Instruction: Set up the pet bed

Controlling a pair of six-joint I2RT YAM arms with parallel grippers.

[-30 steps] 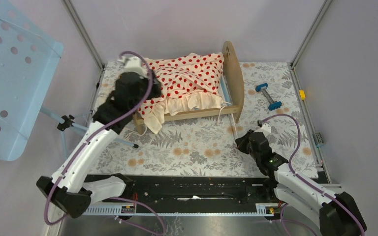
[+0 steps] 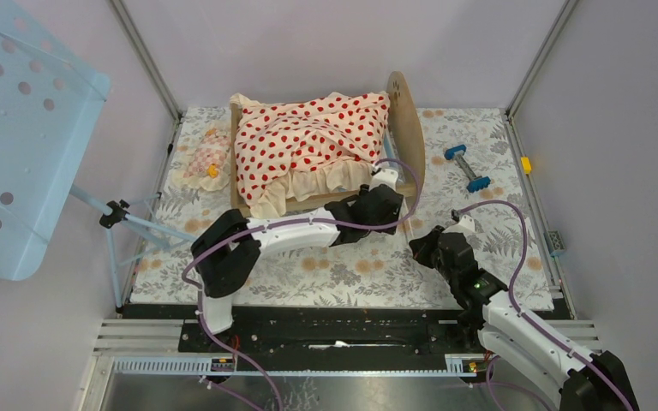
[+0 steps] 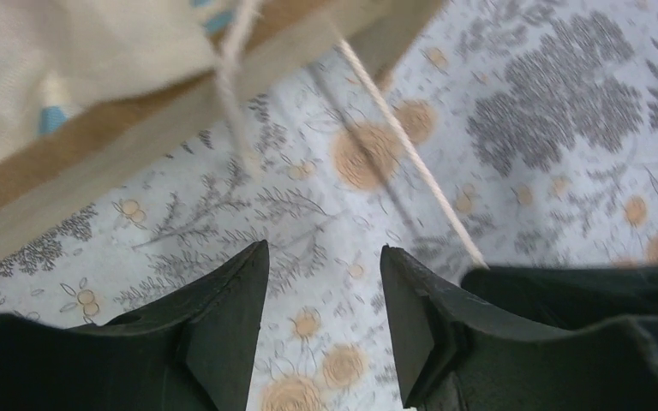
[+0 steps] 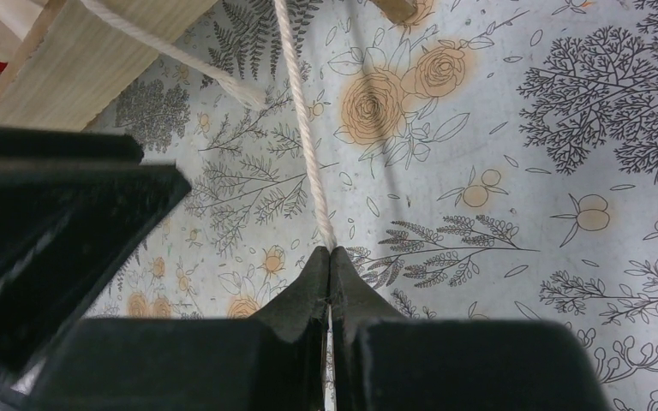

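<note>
The wooden pet bed (image 2: pixel 407 128) holds a red-dotted bedding pile (image 2: pixel 308 137) with a cream ruffle. My right gripper is shut on a white cord (image 4: pixel 304 120) that runs taut from the bed's lower right corner. A second cord (image 4: pixel 180 56) hangs loose beside it. My left gripper stands open over the floral mat just outside that corner, near the held cord and the right gripper, with nothing between its fingers.
A small frilled cushion (image 2: pixel 201 167) lies left of the bed, a blue dumbbell (image 2: pixel 469 171) to the right. A light-blue perforated panel (image 2: pixel 26 145) stands at the far left. The front middle mat is largely clear beneath the left arm.
My left arm has swung right and down from over the bed's left end to its lower right corner. The right arm has barely moved.
</note>
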